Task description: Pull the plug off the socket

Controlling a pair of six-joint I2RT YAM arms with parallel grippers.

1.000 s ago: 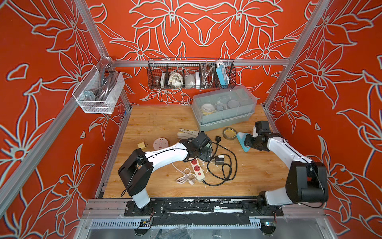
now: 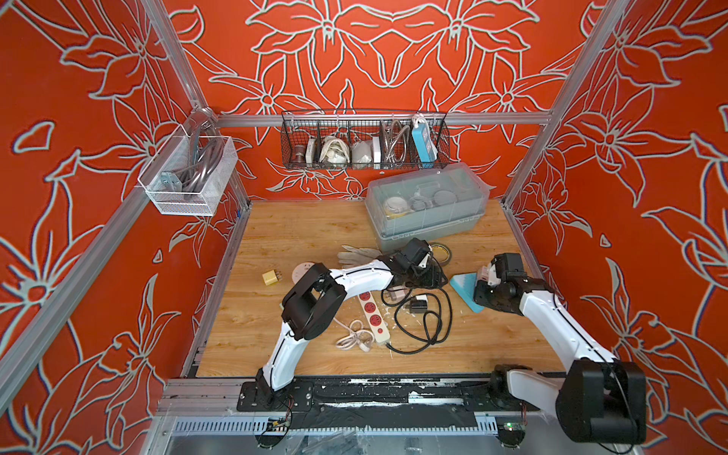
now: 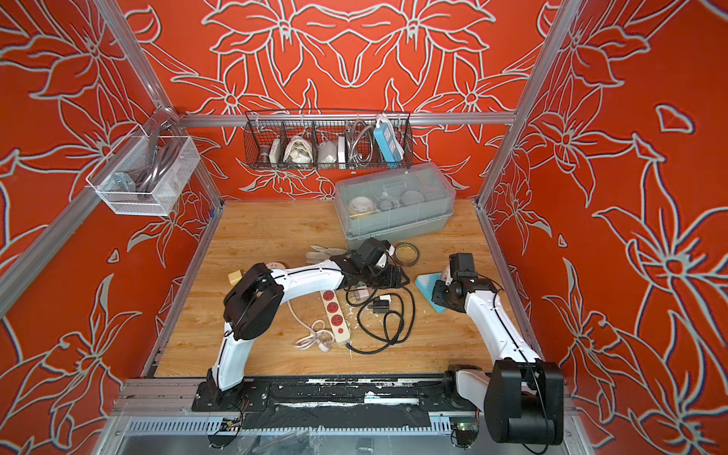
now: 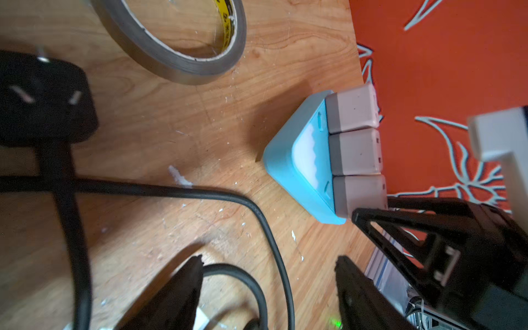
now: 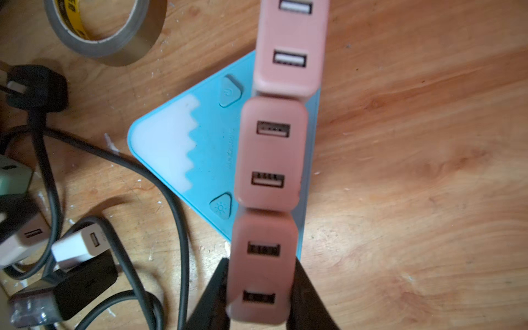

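In the right wrist view, a blue triangular socket block (image 5: pixel 214 148) lies on the table with a row of pink USB plugs along one side. My right gripper is shut on the nearest plug (image 5: pixel 264 269); the middle plug (image 5: pixel 271 154) and the far plug (image 5: pixel 291 49) stand beside it in line. The left wrist view shows the same block (image 4: pixel 299 159), its three plugs seated against its side, the right gripper's fingers (image 4: pixel 379 220) at the lowest one. My left gripper is open with nothing between its fingers, pointing toward the block from the left.
A tape roll (image 5: pixel 110 33) lies behind the block. Black cable (image 4: pixel 165 189) and a black plug (image 4: pixel 44 99) cover the table to the left, near a white power strip (image 2: pixel 373 314). A lidded grey box (image 2: pixel 428 204) stands at the back. Bare wood lies right of the block (image 5: pixel 418 165).
My left gripper has moved right, over the cable and closer to the blue block. The right gripper has shifted toward the front edge, and the block has shifted with it.
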